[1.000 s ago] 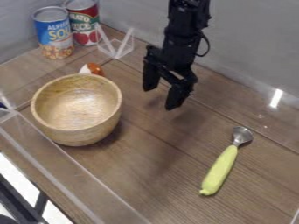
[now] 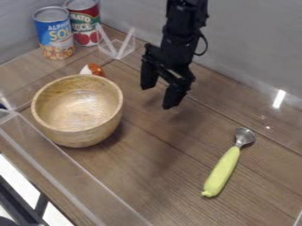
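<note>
The black robot gripper [image 2: 162, 81] hangs at the top centre over the wooden table [image 2: 165, 168], its two fingers spread open with nothing visible between them. A wooden bowl [image 2: 77, 113] sits at the left, below and left of the gripper. Behind the bowl lies a small orange object [image 2: 91, 71]. At the lower right lies a tool with a yellow-green handle [image 2: 222, 170] and a metal head pointing away from the camera.
An Alphabet soup can [image 2: 55, 33] and a red can [image 2: 85, 22] stand in the back left corner. A pale wall runs along the back. The middle of the table is clear.
The gripper has shifted very slightly to the left. The objects on the table have not moved.
</note>
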